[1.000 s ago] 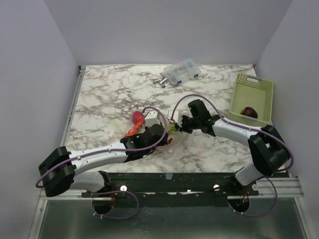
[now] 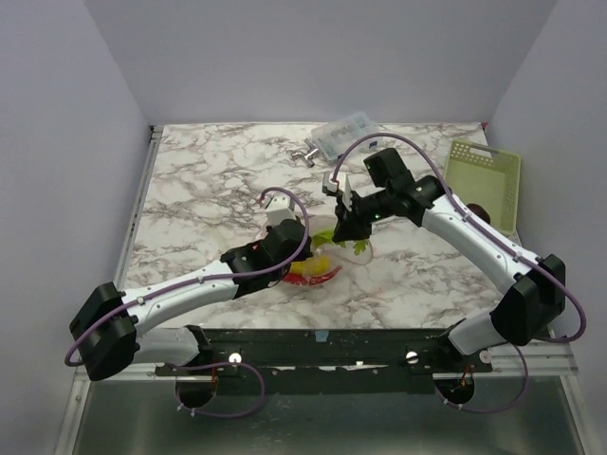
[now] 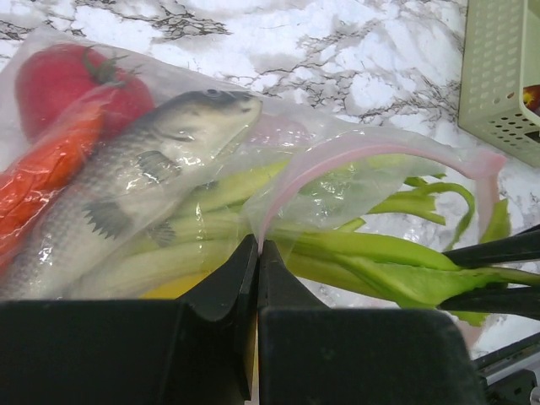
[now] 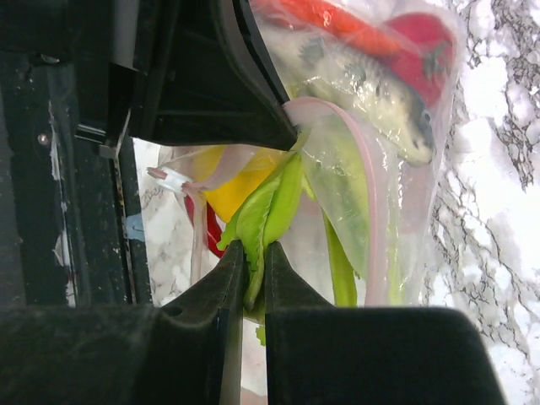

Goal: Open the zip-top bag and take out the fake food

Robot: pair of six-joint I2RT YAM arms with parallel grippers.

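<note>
The clear zip top bag [image 3: 295,135] lies on the marble table with its pink-edged mouth gaping to the right. Inside it, the left wrist view shows a red tomato [image 3: 67,84], an orange carrot [image 3: 51,177] and a grey fish [image 3: 135,169]; something yellow [image 4: 232,190] shows in the right wrist view. My left gripper is shut at the bag's rim, pinching its thin edge. Green celery [image 3: 371,257] sticks partly out of the mouth, its stalks still within the bag. My right gripper is shut on the celery's leafy end.
A green basket [image 2: 482,171] with a dark round item [image 2: 479,212] in it stands at the back right. A clear plastic box [image 2: 343,135] lies at the back middle. The table's left side is bare.
My right gripper has risen and come slightly toward the front, drawing the celery farther from the bag. The left gripper shifted slightly left, and the yellow item now shows from above.
</note>
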